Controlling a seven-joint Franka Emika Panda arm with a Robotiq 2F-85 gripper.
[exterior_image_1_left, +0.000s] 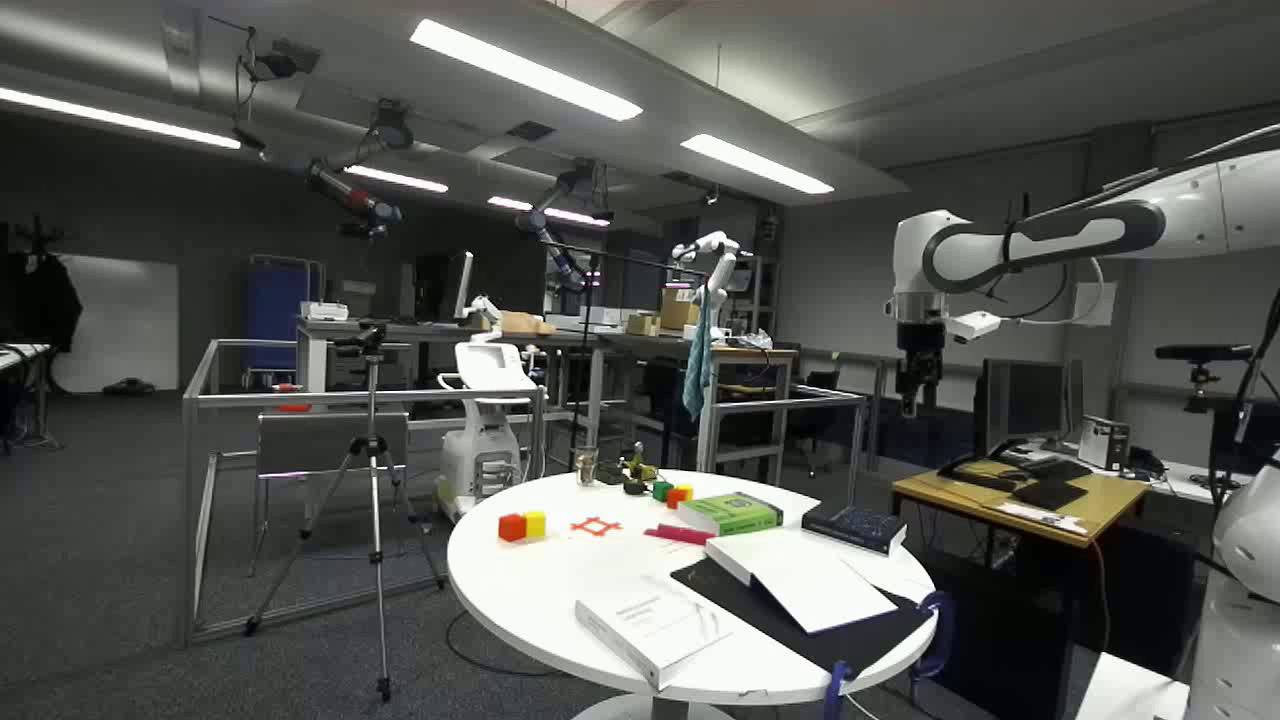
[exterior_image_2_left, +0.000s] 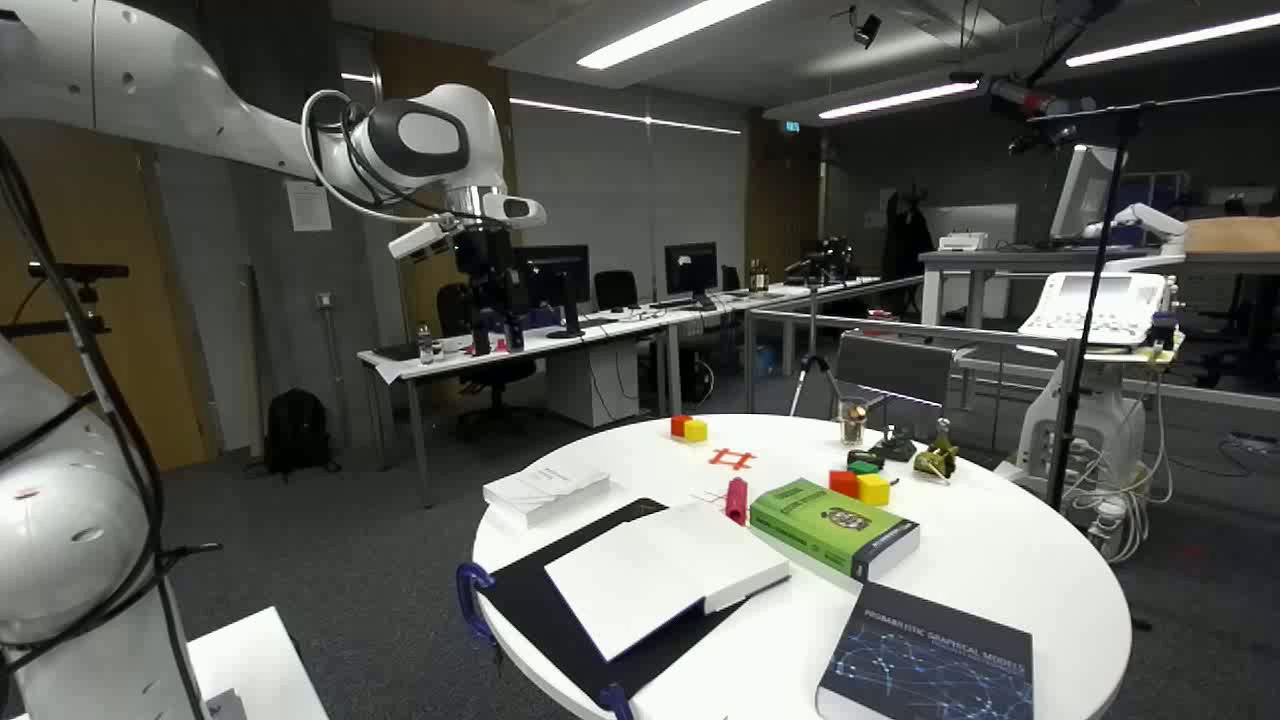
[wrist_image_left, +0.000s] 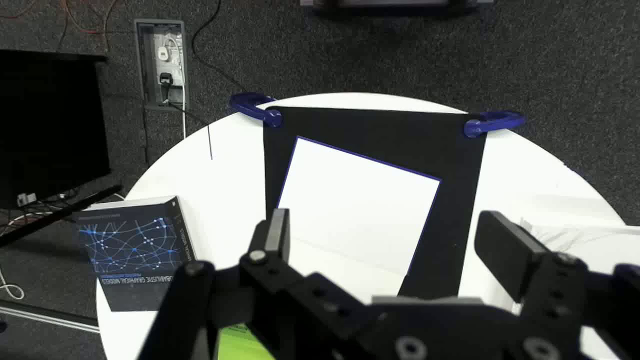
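Observation:
My gripper is open, its two fingers wide apart and nothing between them. In both outside views the gripper (exterior_image_1_left: 917, 390) hangs high above the round white table's edge, pointing down. Below it an open book (wrist_image_left: 360, 198) with a blue-edged cover and blank white pages lies on a black mat (wrist_image_left: 366, 123). The book (exterior_image_2_left: 666, 570) is spread flat, its thicker page block toward the table's middle; the wrist view hides that part behind the gripper.
Around the mat lie a dark blue book (exterior_image_2_left: 936, 654), a green book (exterior_image_2_left: 828, 522) and a white book (exterior_image_1_left: 654, 624). Blue clamps (wrist_image_left: 495, 123) grip the mat's edge. Farther back are coloured cubes (exterior_image_1_left: 522, 526), a red frame (exterior_image_2_left: 731, 458) and a glass (exterior_image_2_left: 852, 420).

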